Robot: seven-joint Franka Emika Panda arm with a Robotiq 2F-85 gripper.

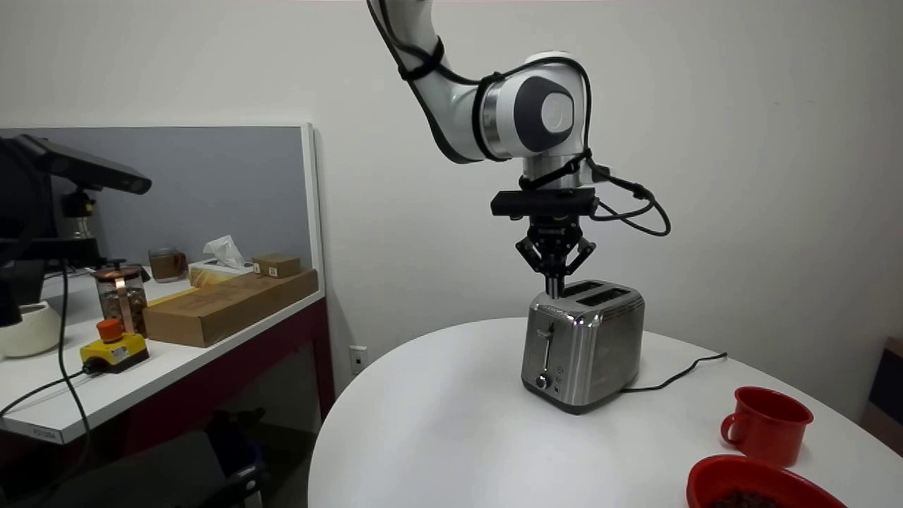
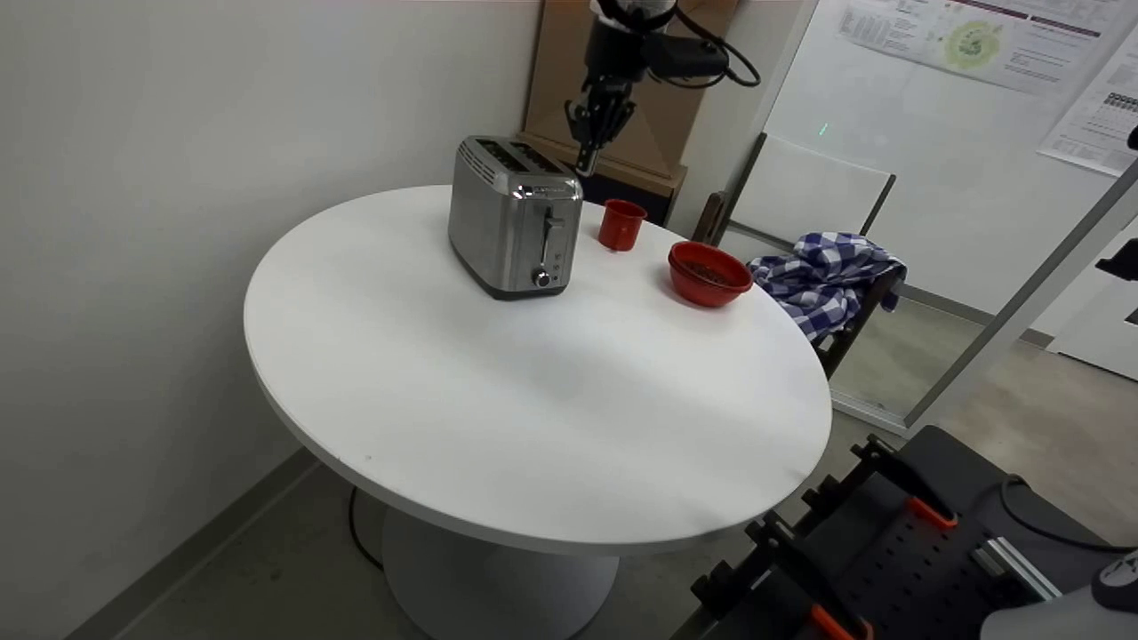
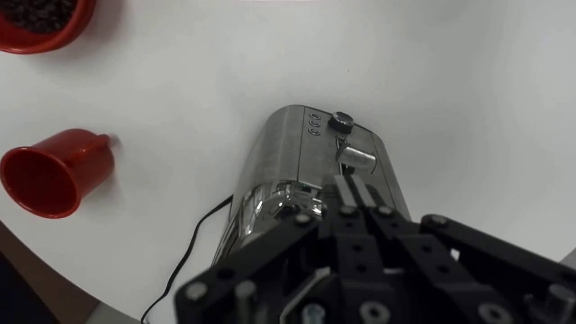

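Observation:
A silver two-slot toaster (image 1: 584, 347) stands upright on the white round table (image 2: 512, 427). My gripper (image 1: 554, 288) points down by the toaster's top in exterior view 1, its fingers pressed together with nothing between them. From exterior view 2, the gripper (image 2: 587, 162) appears just right of the toaster's upper edge. In the wrist view the shut fingertips (image 3: 343, 189) overlap the toaster's front panel, just below its lever (image 3: 357, 157) in the picture. Whether they touch the metal cannot be told. A round knob (image 3: 341, 122) sits on the same panel.
A red mug (image 1: 768, 425) and a red bowl (image 2: 709, 274) with dark contents stand on the table beside the toaster. A black cord (image 1: 677, 374) trails from the toaster. The table's front half in exterior view 2 is bare.

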